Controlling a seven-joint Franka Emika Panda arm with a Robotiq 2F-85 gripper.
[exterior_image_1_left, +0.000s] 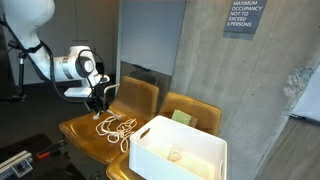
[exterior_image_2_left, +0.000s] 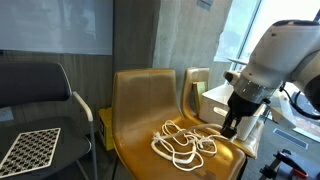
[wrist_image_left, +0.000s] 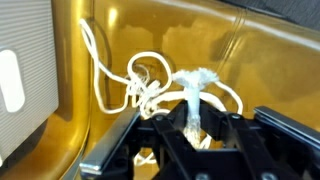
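A long white rope (exterior_image_1_left: 117, 130) lies in loose loops across the brown leather chair seat (exterior_image_1_left: 75, 127). In the wrist view, one thick, frayed-looking rope end (wrist_image_left: 194, 80) stands up between the dark fingers of my gripper, which is shut on it. My gripper (exterior_image_1_left: 97, 104) is above the left part of the seat, with the looped rope to its right. In exterior view 2, the rope (exterior_image_2_left: 185, 145) spreads over the seat beside my gripper (exterior_image_2_left: 231, 131). A white box (exterior_image_1_left: 178, 150) stands to the right, with a small pale coil (exterior_image_1_left: 174, 155) inside.
Behind the box, a green object (exterior_image_1_left: 184, 118) leans on a second brown chair (exterior_image_1_left: 205, 112). The brown chair back (exterior_image_1_left: 135, 98) rises behind the rope. A black chair with a checkered board (exterior_image_2_left: 30, 150) stands at the left in exterior view 2.
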